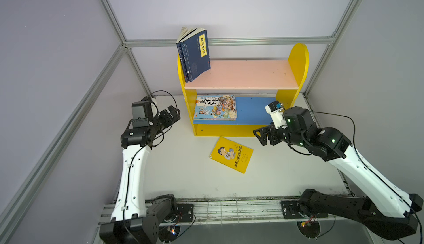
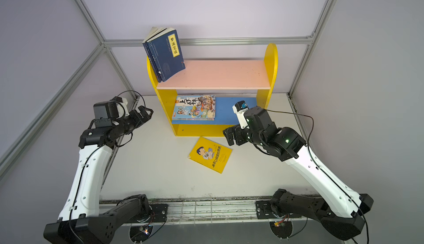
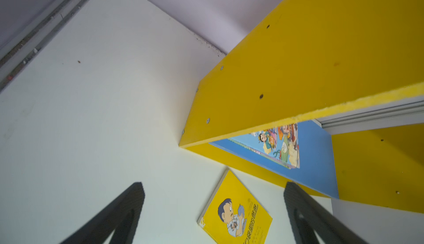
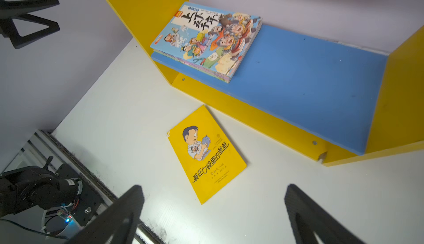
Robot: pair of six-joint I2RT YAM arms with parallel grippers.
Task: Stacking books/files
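Note:
A yellow book (image 1: 231, 154) lies flat on the white table in front of the shelf. A pile of comic-covered books (image 2: 193, 107) lies on the left of the blue lower shelf. Dark blue books (image 1: 194, 54) lean at the left end of the pink top shelf. My left gripper (image 1: 172, 115) hangs open and empty left of the shelf. My right gripper (image 1: 260, 135) is open and empty, above and right of the yellow book, in front of the lower shelf.
The yellow bookshelf (image 4: 397, 93) has free room on the right of both shelves (image 1: 247, 71). The table (image 3: 88, 111) is bare on either side of the yellow book.

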